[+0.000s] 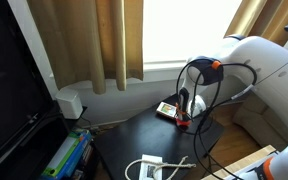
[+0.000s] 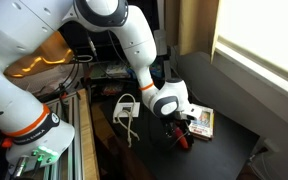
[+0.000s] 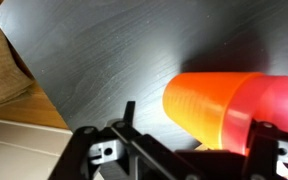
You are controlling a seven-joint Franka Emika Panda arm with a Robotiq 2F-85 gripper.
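An orange cup [image 3: 209,100] fills the lower right of the wrist view, its wide pink-red mouth turned towards the camera. My gripper is partly open around the cup's near end. The left finger [image 3: 124,135] stands apart from the orange wall, while the right finger overlaps the mouth; whether it touches is unclear. In exterior view 2 the cup shows as a small red shape [image 2: 180,135] on the dark table [image 2: 224,155], right below the white wrist. The arm hides much of this spot in exterior view 1.
A flat box or book [image 2: 200,122] lies beside the gripper. White cord [image 1: 144,160] and a white box-like item [image 1: 150,170] lie elsewhere on the table. Black cables hang from the arm. The table's middle [image 1: 139,130] is clear.
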